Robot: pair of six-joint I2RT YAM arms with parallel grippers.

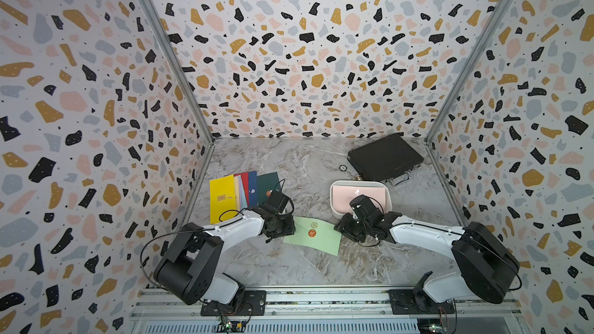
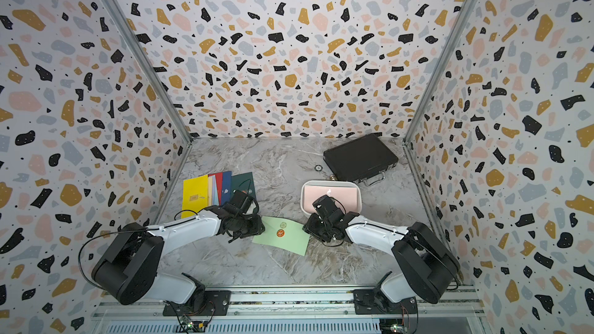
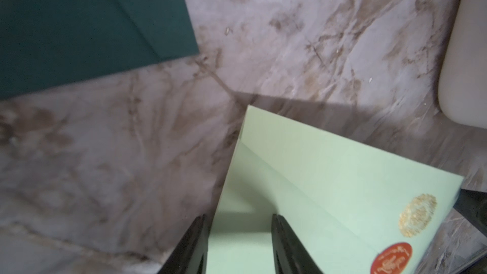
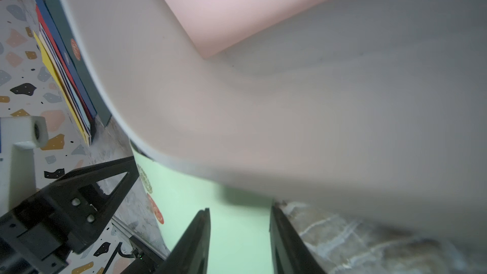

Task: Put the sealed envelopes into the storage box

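Note:
A pale green envelope (image 1: 318, 238) with two round seals spans the gap between my grippers, casting a shadow on the marble table. At its left edge, my left gripper has its fingers apart, envelope showing between and beyond them. My right gripper is open at the envelope's right edge, just below the white storage box (image 4: 324, 137). Inside that box lies a pink envelope (image 1: 366, 191). To the left, yellow (image 1: 221, 201), red (image 1: 245, 179), blue (image 1: 252, 182) and dark green (image 1: 267, 181) envelopes lie overlapped. Whether either finger pair touches the green paper cannot be told.
Behind the box sits a black case (image 1: 385, 156) with a handle towards the front. A small round object (image 1: 342, 167) lies beside it. Bare marble stretches across the back middle and along the front of the table.

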